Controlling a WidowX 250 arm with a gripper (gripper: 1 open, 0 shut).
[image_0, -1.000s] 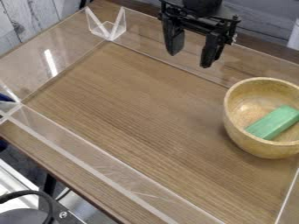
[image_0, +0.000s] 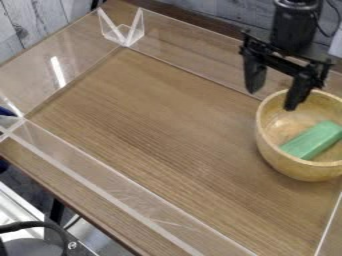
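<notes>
My black gripper (image_0: 278, 72) hangs over the back right of the wooden table, open, its two dark fingers apart with nothing visible between them. Just below and in front of it, a yellow bowl (image_0: 278, 155) holds a green block (image_0: 314, 140), lying tilted toward the bowl's right side.
The wooden table (image_0: 147, 140) is bare across the middle and left. Clear plastic edging (image_0: 123, 30) runs along its sides, with a bracket at the back left. Black equipment (image_0: 34, 240) sits at the bottom-left corner.
My gripper has moved to the right along the back of the table, to above the bowl's far edge. The bowl and green block look unchanged.
</notes>
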